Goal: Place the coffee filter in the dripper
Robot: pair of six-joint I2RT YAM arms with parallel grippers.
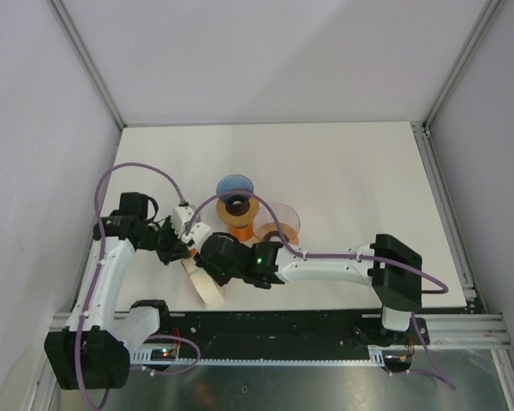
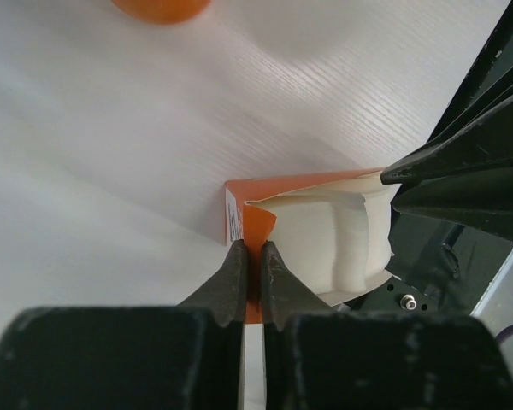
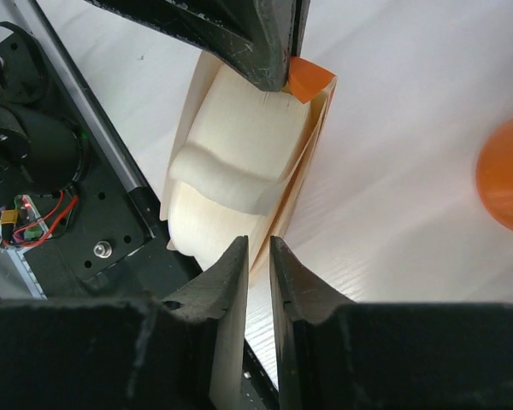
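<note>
An open packet of cream coffee filters (image 1: 204, 287) with orange edges lies at the table's front left. My left gripper is shut on the packet's orange flap (image 2: 257, 224). My right gripper is at the packet's other end, its fingertips close together at the filters' edge, apparently pinching paper (image 3: 235, 166). The orange dripper (image 1: 238, 229) stands behind the grippers in the top view; its orange side shows at the edges of both wrist views.
A clear cup (image 1: 283, 214) stands right of the dripper, and a blue ribbed item (image 1: 235, 183) behind it. The back and right of the table are clear. The table's front edge is just beyond the packet.
</note>
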